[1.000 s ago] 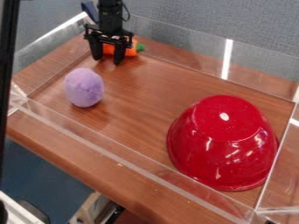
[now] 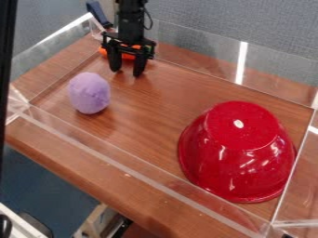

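Note:
My black gripper [image 2: 128, 58] is low at the back left of the wooden surface, pointing down, over an orange object [image 2: 106, 50] that it mostly hides. Whether the fingers are open or shut on it cannot be made out. A purple oval object [image 2: 88, 92] sits at the left, nearer the front. A large glossy red bowl [image 2: 236, 149] lies upside down at the right.
Clear low walls [image 2: 243, 60] enclose the wooden surface [image 2: 155, 125], whose middle is free. A grey wall stands behind, and a dark floor shows at the lower left beyond the edge.
My gripper has shifted slightly right and down in the image, and less of the orange object and its green tip shows beside it. The purple object and red bowl are unmoved.

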